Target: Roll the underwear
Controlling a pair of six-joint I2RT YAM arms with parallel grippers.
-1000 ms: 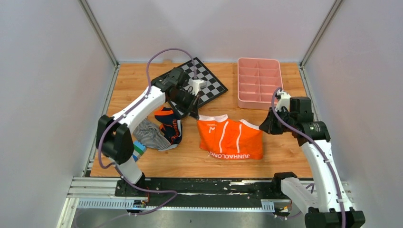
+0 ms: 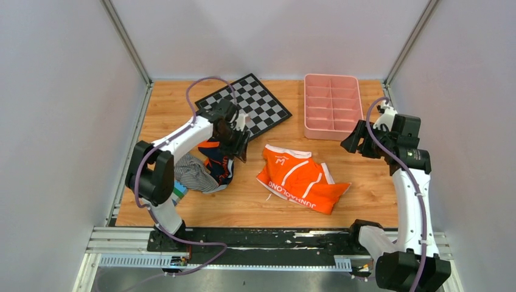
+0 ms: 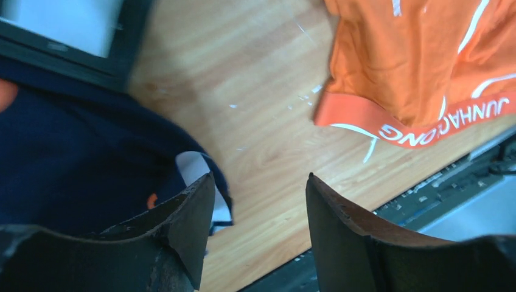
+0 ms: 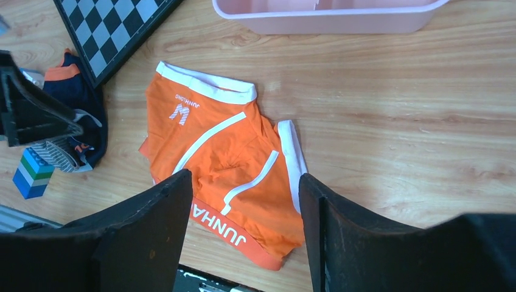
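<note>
Orange underwear (image 2: 298, 179) with white trim and lettering lies loosely spread on the wooden table, also at the upper right of the left wrist view (image 3: 414, 67) and central in the right wrist view (image 4: 219, 152). My left gripper (image 2: 241, 149) hangs open left of it, over dark navy clothing (image 3: 79, 158), with nothing held. My right gripper (image 2: 349, 139) is open and empty above the table, right of and behind the orange underwear.
A checkerboard (image 2: 261, 103) lies at back left, a pink divided bin (image 2: 333, 131) at back right. Striped cloth (image 2: 191, 175) and coloured blocks (image 2: 179, 191) are at left. The table's right side is clear (image 2: 371, 188).
The orange underwear, earlier stretched between both grippers, now lies released and askew. My left arm moved leftward; my right gripper moved toward the back.
</note>
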